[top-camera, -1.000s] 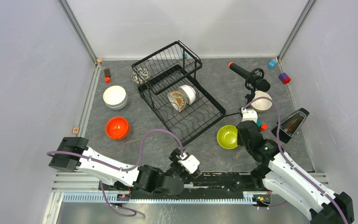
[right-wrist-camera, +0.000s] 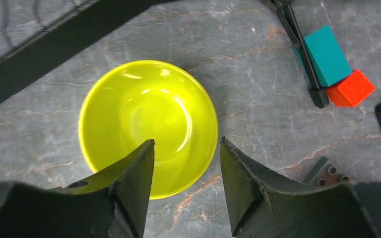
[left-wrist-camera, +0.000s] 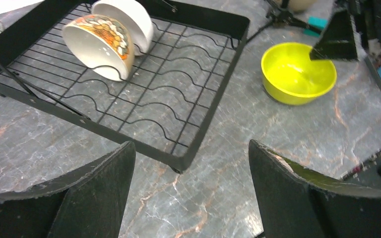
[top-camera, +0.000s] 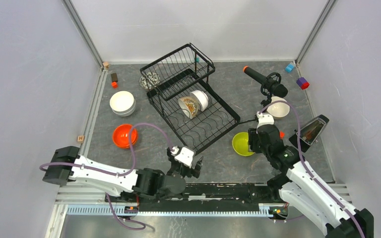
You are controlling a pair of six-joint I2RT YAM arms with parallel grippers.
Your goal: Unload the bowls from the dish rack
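Two bowls rest tilted in the lower tier of the black dish rack [top-camera: 206, 147]: a flower-patterned bowl [top-camera: 188, 106] and a white bowl [top-camera: 200, 98]. A yellow-green bowl [right-wrist-camera: 149, 114] stands upright on the table, right of the rack's front corner. Over this bowl's near right side is my right gripper, part open, the rim passing between its fingers in the right wrist view; contact cannot be made out. My left gripper hangs open and empty in front of the rack's near corner.
Orange bowls [top-camera: 124, 136] and white bowls [top-camera: 122, 102] stand stacked left of the rack. A cream bowl [top-camera: 278, 109] and a black stand [top-camera: 273, 88] are at the right, near a metal grater-like object [top-camera: 313, 130]. Small blocks lie about.
The left arm has swung leftward and slightly toward the rack. The right gripper has shifted slightly left, and the yellow-green bowl has moved a little rightward in the top view.
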